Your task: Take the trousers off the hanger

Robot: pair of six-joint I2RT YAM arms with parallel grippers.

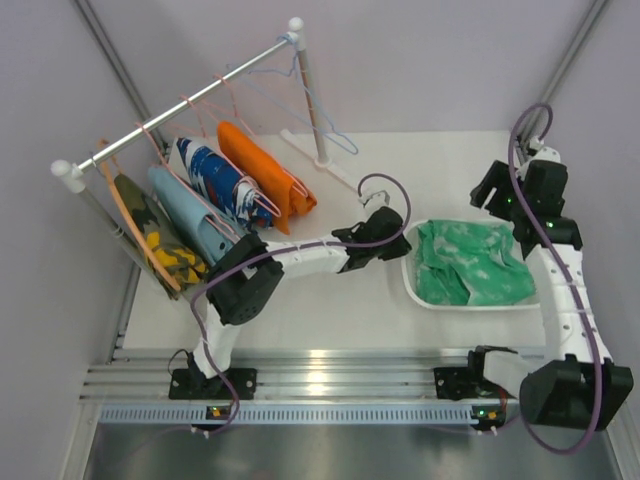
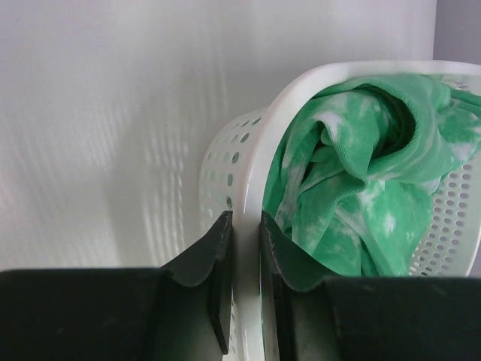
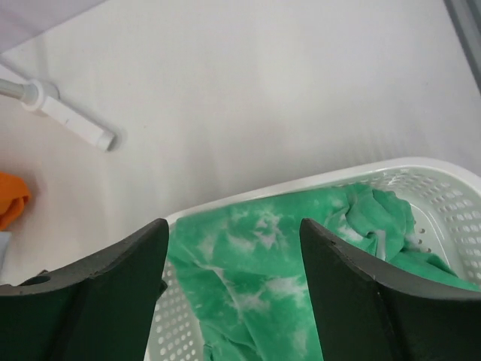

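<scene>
Green tie-dyed trousers point(image 1: 470, 260) lie in a white perforated basket point(image 1: 408, 290) on the right. My left gripper is shut on the basket's left rim, which runs vertically between its fingers in the left wrist view. My right gripper hangs open above the basket, with the green fabric point(image 3: 270, 293) below it and nothing visibly held. On the rack at the left, folded garments hang on hangers, among them an orange one point(image 1: 255, 165), a blue patterned one point(image 1: 205, 180) and a camouflage one point(image 1: 155, 230). A blue hanger point(image 1: 340, 135) hangs empty.
The rack point(image 1: 185, 101) fills the left of the table, its foot point(image 3: 79, 124) reaching toward the basket. The table is bare behind the basket and in front of the rack. Grey walls border both sides.
</scene>
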